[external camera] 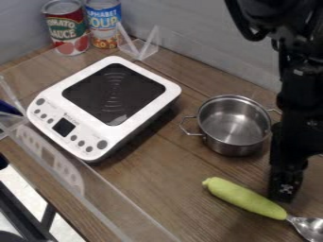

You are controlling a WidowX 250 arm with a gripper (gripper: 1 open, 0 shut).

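Note:
The black robot gripper (285, 180) is low at the right edge, right of the steel pot (231, 126) and just above the yellow-green vegetable (244, 197) and a metal spoon (307, 228). Its fingertips point down near the wooden counter; nothing shows held, and the gap between the fingers is hard to make out.
A white induction cooker (104, 106) sits at centre left. Tomato sauce (67, 27) and alphabet soup (104, 24) cans stand at the back left. A blue object (9, 111) is at the left edge. Bare counter lies between cooker and vegetable.

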